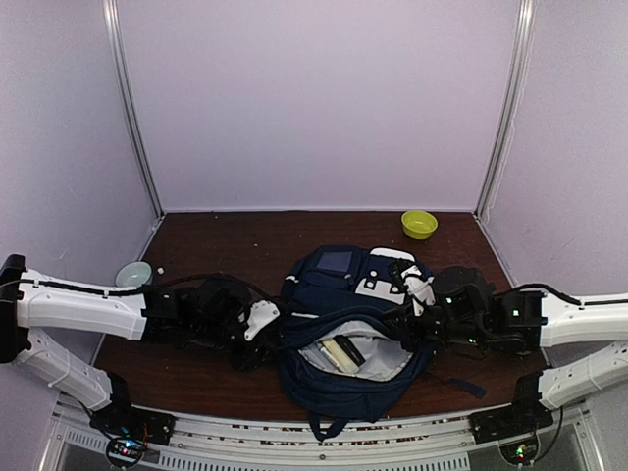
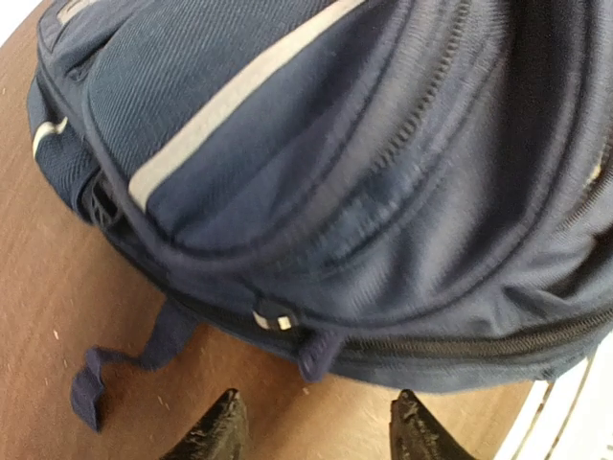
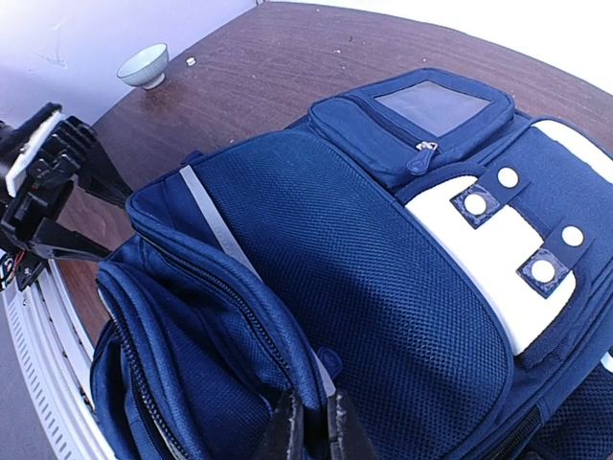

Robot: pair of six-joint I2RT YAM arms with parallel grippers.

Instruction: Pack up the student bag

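Note:
A navy backpack (image 1: 339, 388) lies on the table with its main pocket gaping toward the front. Inside it, the top view shows a pale item (image 1: 339, 355) and a thin dark one (image 1: 349, 348) against the grey lining. My right gripper is shut on the fabric edge of the opening, at the bag's right side. Off the bag's left side, my left gripper has its fingers well apart. Only bare table shows between them, with the bag's side and a dangling strap (image 2: 158, 350) just beyond.
A yellow-green bowl (image 1: 419, 225) stands at the back right. At the left edge is a pale bowl (image 1: 133, 275), with a small white piece (image 1: 160, 271) beside it. The table behind the bag is clear; a metal rail (image 1: 324, 456) runs along the front.

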